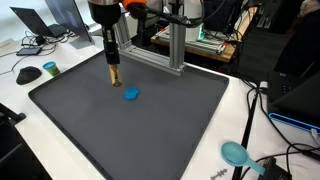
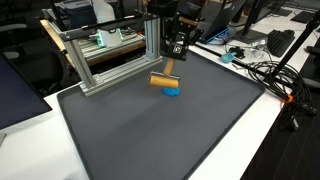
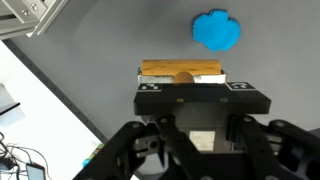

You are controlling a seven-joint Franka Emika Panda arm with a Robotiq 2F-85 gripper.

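A wooden mallet-like piece (image 2: 164,81), with an upright stem and a crosswise cylindrical head at the bottom, hangs from my gripper (image 2: 178,52), which is shut on its stem. In exterior view 1 the wooden piece (image 1: 115,76) points down over the dark mat. The wrist view has the wooden head (image 3: 158,68) lying crosswise just beyond the black fingers (image 3: 160,100). A flat, roundish blue object (image 3: 216,31) lies on the mat, beside and apart from the head in that view. The blue object (image 1: 131,93) is right of the wooden piece in exterior view 1.
The grey mat (image 1: 165,130) is mostly bare. A metal frame (image 2: 110,75) stands along one edge. A green cup (image 1: 51,69) and a dark rounded object (image 1: 28,75) are off the mat; a teal round object (image 1: 238,155) lies across from them.
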